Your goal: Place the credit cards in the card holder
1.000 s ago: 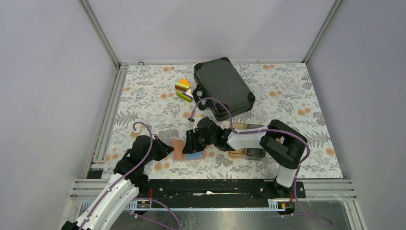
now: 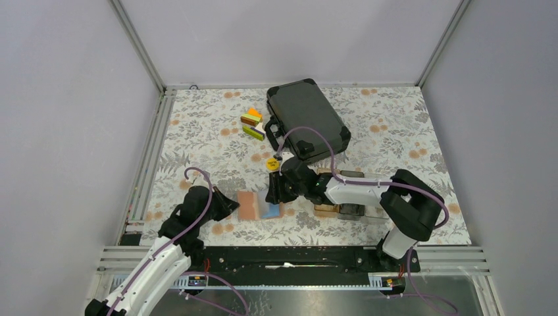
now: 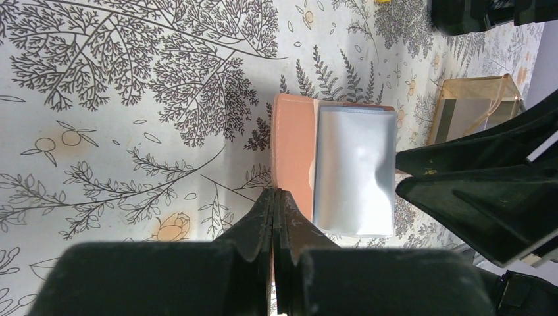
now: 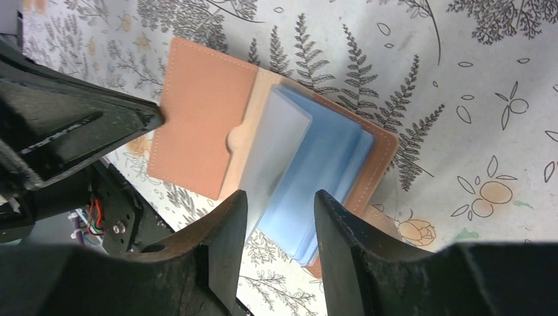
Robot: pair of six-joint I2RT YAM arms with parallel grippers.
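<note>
An orange-brown card holder [image 2: 247, 205] lies opened on the cloth, its cover toward the left. One pale translucent sleeve [image 4: 275, 151] stands partly raised from it; more blue-tinted sleeves [image 4: 324, 170] lie flat to its right. The cover's outer edge meets the fingertips of my left gripper, which is shut; whether that thin edge is between its fingers is hard to see. Over the sleeves, my right gripper is part open, with a clear gap between its fingers and the raised sleeve seen beside and below them. No card is clearly visible in the holder.
A dark case [image 2: 309, 118] lies at the back, with several colourful small items [image 2: 253, 125] left of it. Near the holder's far side is a yellow disc [image 2: 272, 164]. Divided boxes [image 2: 351, 209] sit under the right arm. The right back area is clear.
The right gripper moved right and slightly away from the front edge. More of the holder and its pale sleeve now shows. My left arm is almost still.
</note>
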